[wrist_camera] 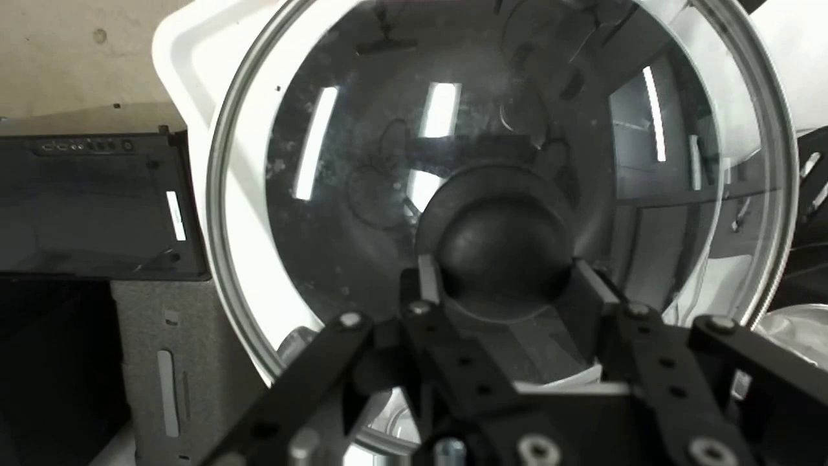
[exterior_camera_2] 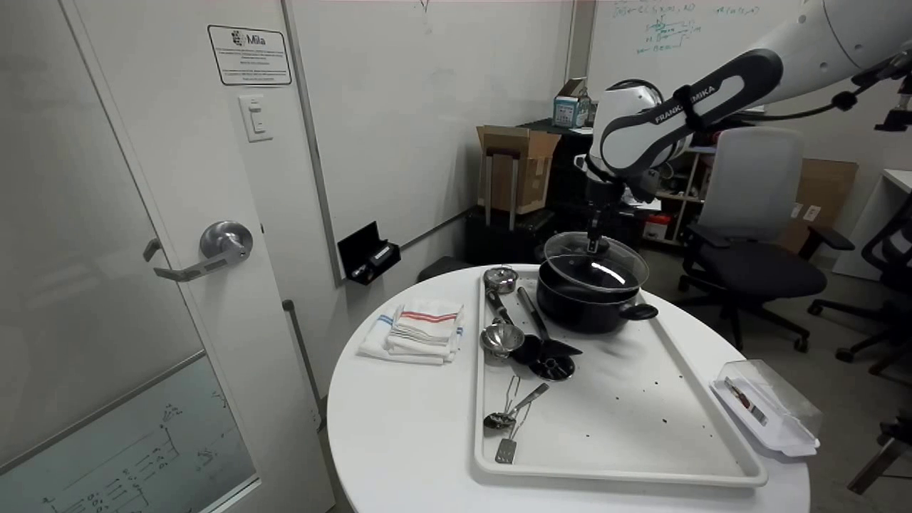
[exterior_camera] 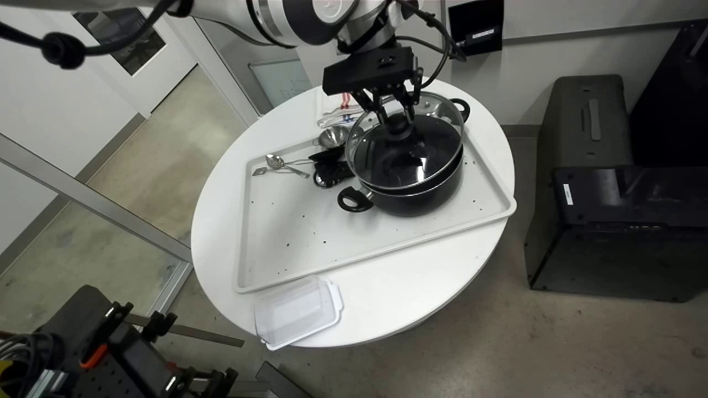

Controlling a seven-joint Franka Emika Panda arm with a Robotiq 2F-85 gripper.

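Observation:
Over the black pot (exterior_camera: pixel 415 204) hangs a round glass lid (exterior_camera: pixel 425 159) with a metal rim and a black knob (wrist_camera: pixel 504 252). My gripper is shut on that knob, one finger on either side. From exterior view 2, the lid (exterior_camera_2: pixel 628 266) looks slightly tilted above the pot (exterior_camera_2: pixel 581 312), a gap showing between the two at the near side. Exterior view 1 has the lid offset a little toward the back left of the pot's opening. Whether its far edge touches the pot cannot be told.
The pot stands on a white tray (exterior_camera_2: pixel 615 453) with several utensils, among them a small metal bowl (exterior_camera_2: pixel 501 339). Folded towels (exterior_camera_2: pixel 419 332) lie left of the tray. A clear plastic box (exterior_camera: pixel 296 312) sits at the table's edge. The tray's front half is mostly bare.

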